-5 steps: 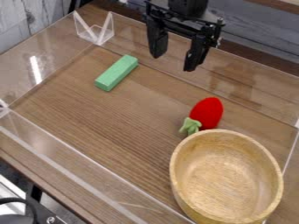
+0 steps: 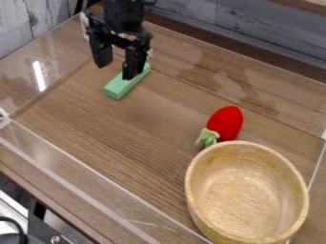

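My black gripper (image 2: 117, 55) is at the upper left, open, its fingers pointing down beside and over the upper end of a pale green block (image 2: 122, 84). The block lies flat on the wooden table (image 2: 109, 143). A red object with a green top (image 2: 223, 126), like a toy vegetable, lies on the right.
An empty cream-coloured bowl (image 2: 249, 219) fills the lower right. The middle and lower left of the table are clear. The table's edge runs along the lower left and the back.
My gripper has moved left from the upper middle to above the green block. The block, red object and bowl look unmoved.
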